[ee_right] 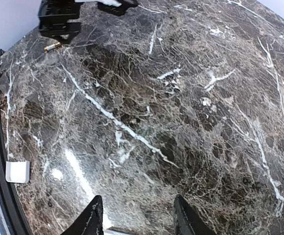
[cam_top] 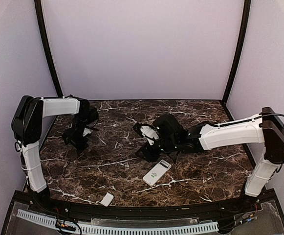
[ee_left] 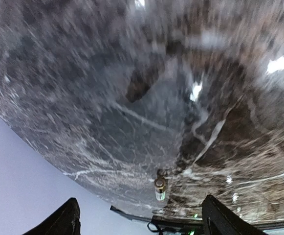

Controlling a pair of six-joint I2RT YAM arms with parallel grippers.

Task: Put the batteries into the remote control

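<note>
A small battery (ee_left: 160, 189) lies on the marble table, low in the left wrist view between the spread fingers of my left gripper but farther off, touched by neither. The right wrist view shows the battery (ee_right: 53, 47) at upper left, just below the dark left gripper. In the top view the left gripper (cam_top: 78, 146) points down over the table's left side. The white remote control (cam_top: 156, 173) lies right of centre, a dark recess at its upper end. Above and left of it hovers my right gripper (cam_top: 145, 153), open and empty.
A small white piece (cam_top: 107, 199), perhaps the battery cover, lies near the front edge, left of centre. A slotted white rail (cam_top: 146, 229) runs along the front. Pale walls flank the table; its middle and back are clear.
</note>
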